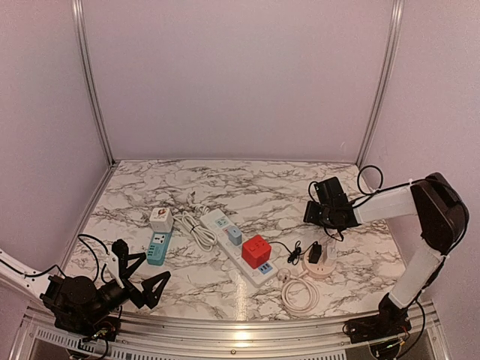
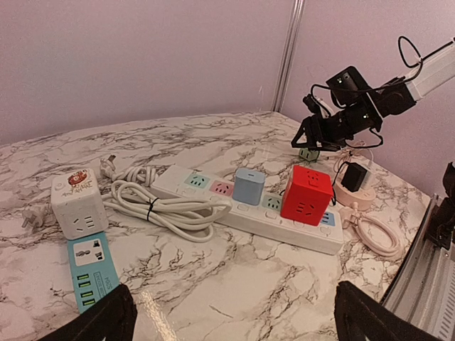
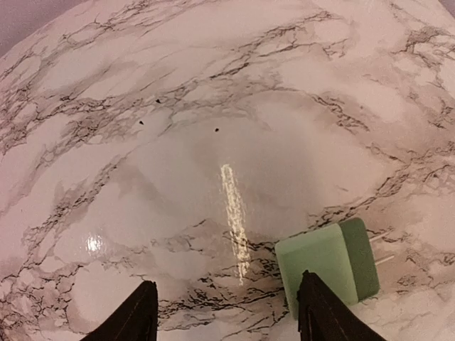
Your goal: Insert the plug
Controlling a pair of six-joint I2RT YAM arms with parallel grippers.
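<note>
A pale green plug with two prongs lies on the marble table at the lower right of the right wrist view. My right gripper is low over it, part open, one fingertip in front of the plug's near side and nothing visibly held. The long white power strip carries a red cube and a grey-blue block. My left gripper stands open at the front left, with nothing between its fingers.
A teal strip with a white cube, coiled white cables, and a round white socket unit with a black adapter are on the table. The back of the table is clear.
</note>
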